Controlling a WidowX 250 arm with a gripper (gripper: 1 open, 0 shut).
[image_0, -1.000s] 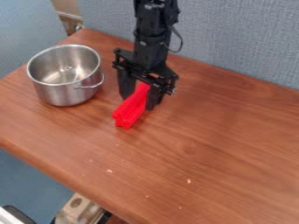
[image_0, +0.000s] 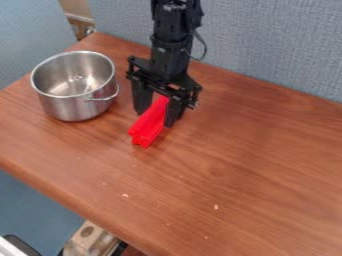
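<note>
A red elongated object (image_0: 148, 128) lies on the wooden table, angled toward the front left. My black gripper (image_0: 160, 100) is down over its upper end, fingers on either side of it; whether they are closed on it I cannot tell. A steel pot (image_0: 75, 85) with a wire handle stands to the left of the gripper, apart from it.
The wooden table (image_0: 247, 185) is bare to the right and in front. A grey padded wall (image_0: 274, 45) runs along the back. The table's left edge drops off at the lower left.
</note>
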